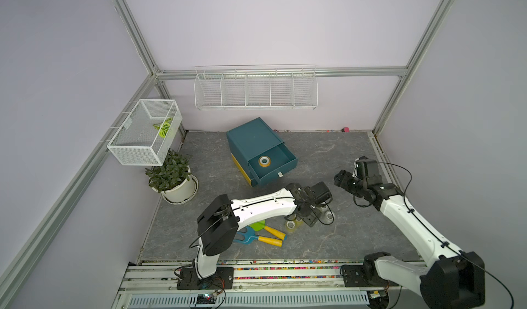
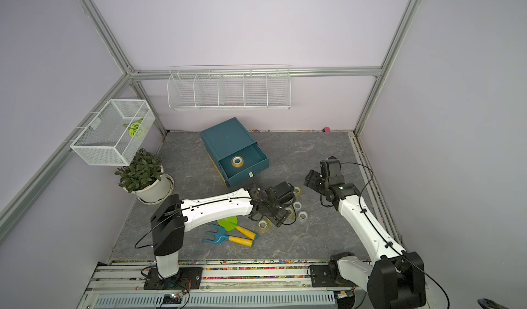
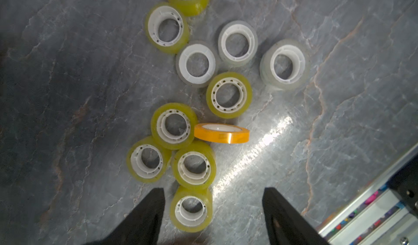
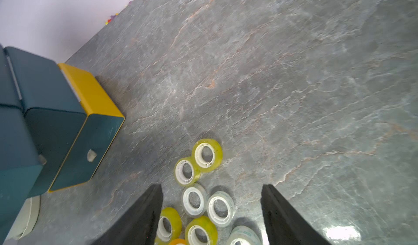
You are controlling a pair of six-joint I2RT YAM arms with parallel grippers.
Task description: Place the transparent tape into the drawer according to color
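Note:
An orange tape roll (image 3: 222, 134) stands edge-on among the rolls on the table in the left wrist view. Around it lie several yellowish transparent rolls (image 3: 194, 164) and whitish clear rolls (image 3: 285, 64). My left gripper hovers above them, open, gripping nothing. The teal drawer box (image 1: 255, 136) has its upper drawer (image 1: 281, 159) pulled out. One orange-rimmed roll (image 1: 264, 161) rests in that drawer. My right gripper is open and empty, held over the table to the right, with the same rolls low in its view.
A green-and-yellow tool and a blue fork with a yellow handle (image 2: 240, 241) lie in front of the left arm. Beyond the left side stand a potted plant (image 1: 178, 185) and a white wire basket (image 1: 137, 158). Table space behind the right gripper is clear.

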